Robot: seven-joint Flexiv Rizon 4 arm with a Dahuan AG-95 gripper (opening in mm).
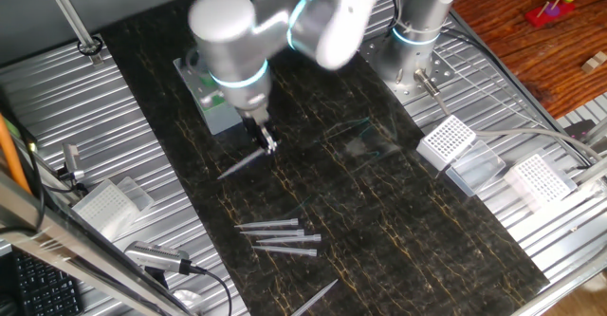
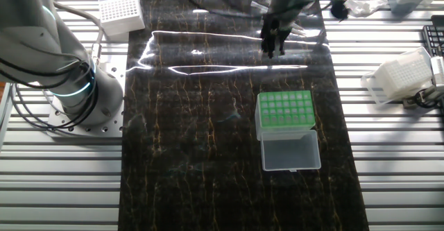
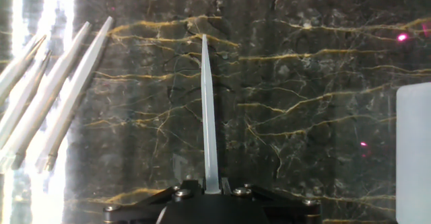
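My gripper (image 1: 271, 145) is shut on a long, pale pipette tip (image 1: 241, 164). Seen from the wrist, that tip (image 3: 208, 109) points straight out from between the fingers [no gap shows], its narrow end away from the gripper. In the second exterior view, the gripper (image 2: 272, 48) hangs beyond the box with the green rack (image 2: 286, 110); the tip is hard to make out there. The box (image 1: 224, 120) is partly covered by the arm in the first exterior view. Several loose tips (image 1: 288, 239) lie on the dark board, and some of these tips (image 3: 75, 93) show at the wrist view's left.
The box's clear lid (image 2: 291, 152) lies open beside the green rack. A white perforated rack (image 1: 447, 141) stands at the board's right edge, another white rack (image 1: 106, 210) off its left. One more tip (image 1: 315, 297) lies near the front. The board's right side is clear.
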